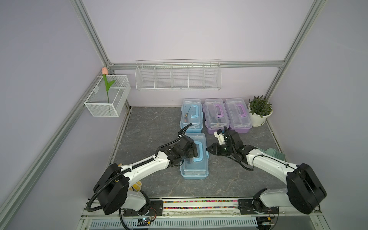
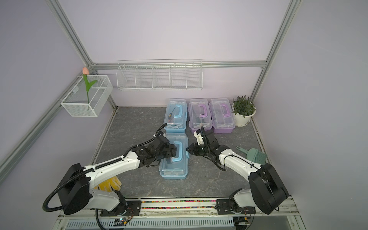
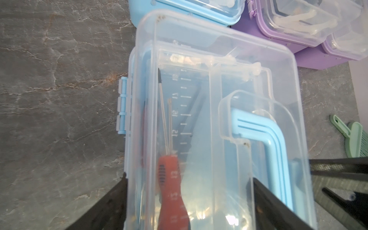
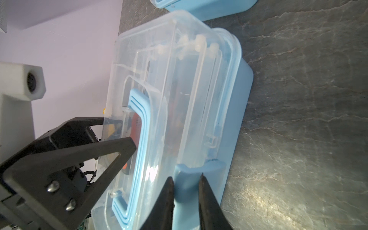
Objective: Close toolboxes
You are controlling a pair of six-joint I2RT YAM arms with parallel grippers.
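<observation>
A blue toolbox (image 1: 193,168) with a clear lid stands in the middle of the worktop, a red screwdriver (image 3: 170,184) visible inside. My left gripper is shut on the toolbox, its fingers either side of the clear lid section. My right gripper is part open at the box's right side, fingertips at the blue latch (image 4: 207,172); whether it grips the latch is unclear. Behind stand a second blue toolbox (image 1: 191,115) and two purple toolboxes (image 1: 215,115), their lids down.
A potted plant (image 1: 260,109) stands at the back right, a green dustpan (image 2: 256,156) at right, yellow gloves (image 2: 109,184) at front left. Wire baskets (image 1: 178,76) hang on the walls. The back left of the worktop is clear.
</observation>
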